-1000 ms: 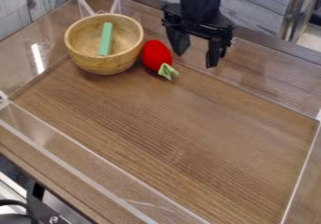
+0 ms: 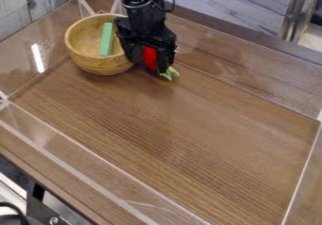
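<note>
My black gripper [image 2: 145,42] is over a red object [image 2: 150,59] with a pale green tip, just right of the wooden bowl [image 2: 88,64]. Its fingers are around or just above the red object, open by the look of them; whether they touch it is unclear. A light green stick-like object [image 2: 107,39] lies in the bowl.
The wooden table [image 2: 208,144] is clear across the front and right. A pale panelled edge runs along the back left, and another ledge along the back right.
My gripper has moved left from the table's middle right to over the red object beside the bowl.
</note>
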